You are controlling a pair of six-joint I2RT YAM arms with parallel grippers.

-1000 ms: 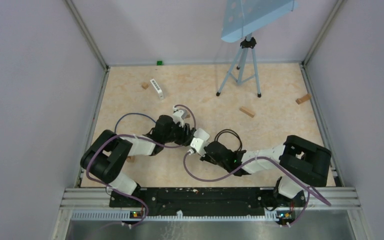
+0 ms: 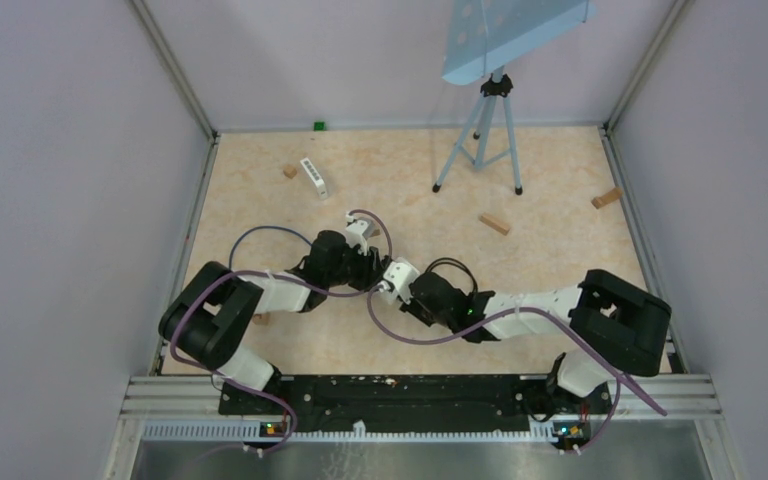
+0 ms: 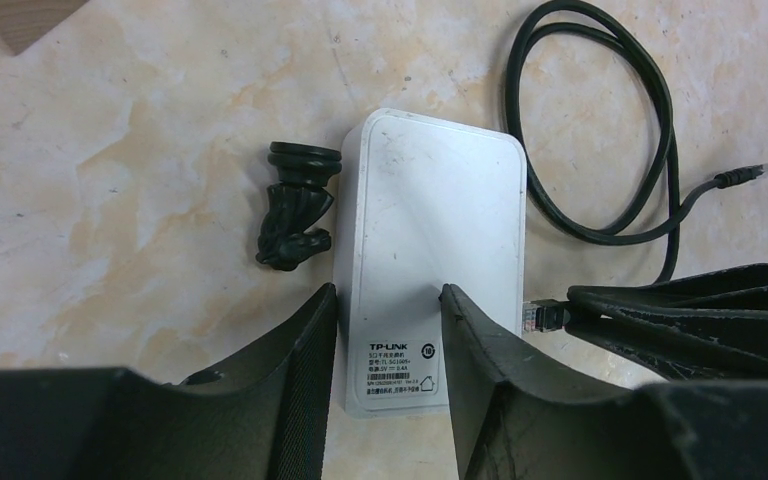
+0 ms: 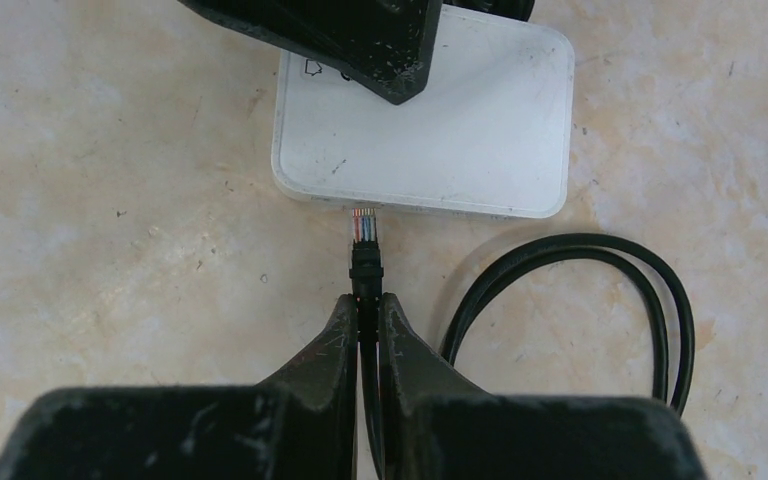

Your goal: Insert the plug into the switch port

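The white switch box (image 3: 440, 220) lies flat with its label up. My left gripper has its fingers apart at the box: one tip by its left side, the other over its top face; whether they clamp it I cannot tell. In the right wrist view, one left finger (image 4: 400, 70) reaches over the switch (image 4: 480, 130). My right gripper is shut on the black cable just behind the plug (image 4: 364, 230). The clear plug tip points straight at the switch's edge, right at its side wall. The port openings are hidden from above.
Spare cable (image 3: 665, 130) loops on the table beside the switch, its other plug (image 3: 745, 175) loose. A black figurine (image 3: 295, 205) lies by the box's left side. Wooden blocks (image 2: 495, 223) and a white power strip (image 2: 314, 178) are farther back, with a tripod (image 2: 485, 130).
My right gripper has shifted slightly toward the back, and the cable loop has moved a little to the left. The left arm has stayed still.
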